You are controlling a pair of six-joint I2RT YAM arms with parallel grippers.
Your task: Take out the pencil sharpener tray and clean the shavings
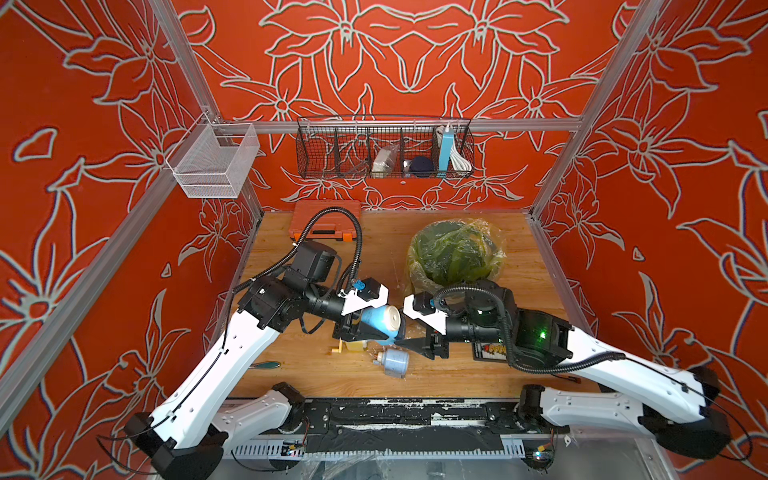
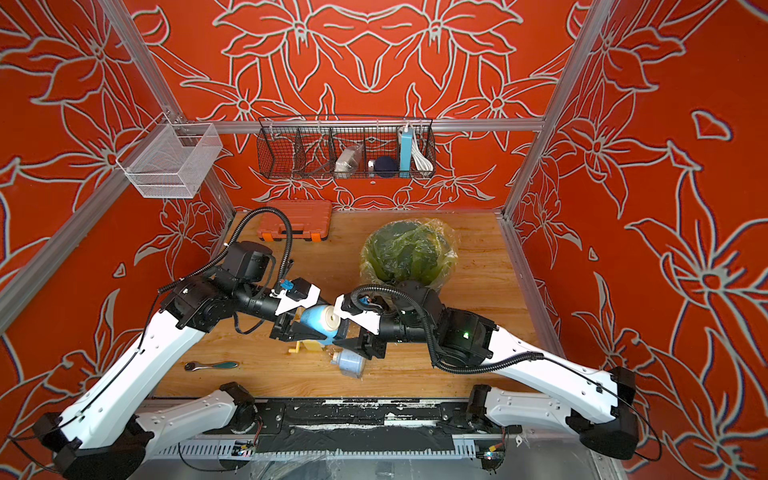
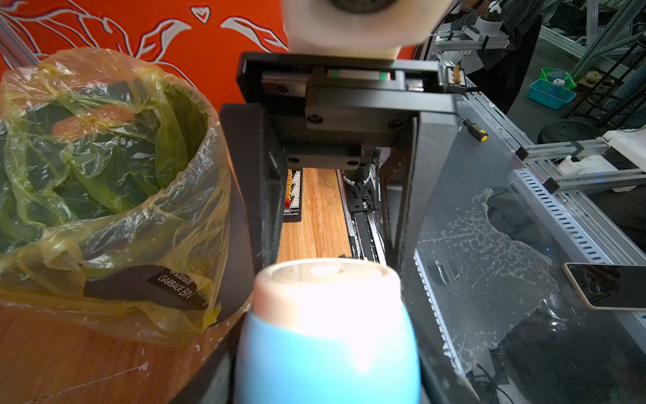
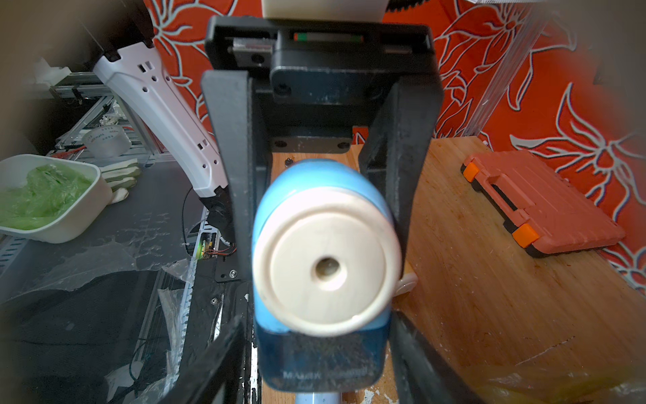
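Observation:
A blue pencil sharpener (image 1: 376, 318) with a cream top hangs above the table between my two grippers. My left gripper is shut on its blue body. In the right wrist view its round cream end (image 4: 326, 262) faces the camera, above a dark translucent tray (image 4: 321, 360) at the bottom, and my right gripper is shut on that tray. A translucent container (image 1: 392, 362) lies on the table below.
A bin (image 1: 454, 256) lined with a yellow-green bag stands behind the right arm. An orange case (image 1: 324, 214) lies at the back left; a green-handled tool (image 2: 211, 365) at front left. Wire baskets (image 2: 344, 148) hang on the walls.

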